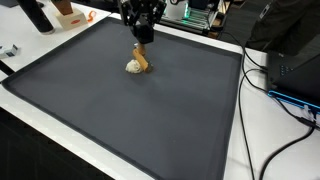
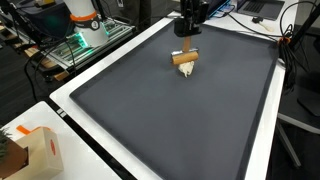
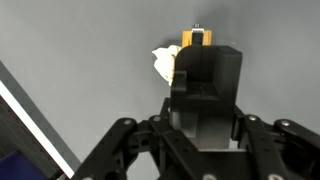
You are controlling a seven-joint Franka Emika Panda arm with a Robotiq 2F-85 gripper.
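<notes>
My gripper (image 2: pixel 188 32) points down, shut on the upright handle of a wooden mallet-like tool (image 2: pixel 185 58). Its tan head lies crosswise below the fingers. A small off-white, crumpled lump (image 1: pixel 133 66) rests on the grey mat, right beside the head in exterior view 1. From exterior view 2 the lump (image 2: pixel 186 68) shows just below the head, partly covered by it. In the wrist view the lump (image 3: pixel 165 62) sits left of the tool (image 3: pixel 197 37), and the dark gripper hides most of the handle. Whether head and lump touch, I cannot tell.
Most of the dark grey mat (image 1: pixel 150 110) is bare, bordered by a white table edge. A black device with cables (image 1: pixel 298 85) stands at the right in exterior view 1. Boxes and small items (image 1: pixel 70 15) lie beyond the far left edge.
</notes>
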